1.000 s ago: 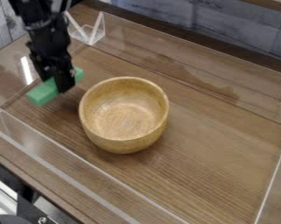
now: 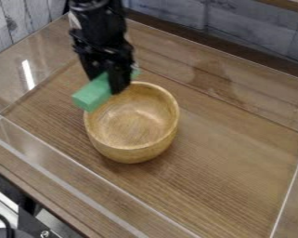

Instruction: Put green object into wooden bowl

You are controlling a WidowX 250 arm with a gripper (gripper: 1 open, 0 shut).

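A green object (image 2: 94,95) hangs from my gripper (image 2: 105,76), whose dark fingers are shut on it. The object is tilted, its lower end over the left rim of the wooden bowl (image 2: 161,127). That round, light-brown bowl stands on the table in the middle of the view, and its inside looks empty. The arm comes down from the top, and the bowl's far left rim is partly hidden behind the gripper.
Bare wooden table (image 2: 232,153) spreads to the right of the bowl and in front of it. Black cables (image 2: 18,221) lie at the lower left corner. The left side of the table is otherwise clear.
The gripper has carried the green object right to the bowl's left rim. The bowl has stayed in place.
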